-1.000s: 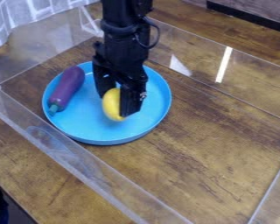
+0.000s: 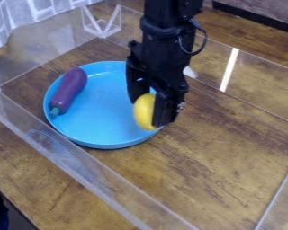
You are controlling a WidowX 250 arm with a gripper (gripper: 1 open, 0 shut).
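A blue plate (image 2: 96, 123) sits left of centre, with a purple eggplant (image 2: 68, 90) on its left side. My black gripper (image 2: 153, 99) hangs over the plate's right part, around a yellow object (image 2: 147, 111) that is partly covered by it. Whether the fingers are closed on the yellow object or only beside it is unclear.
Bare wooden table (image 2: 219, 171) fills the right and lower part of the view. Clear plastic walls run along the left and across the right side.
My gripper has moved right and toward the camera. The yellow object has shifted a little right with it, toward the plate's right edge.
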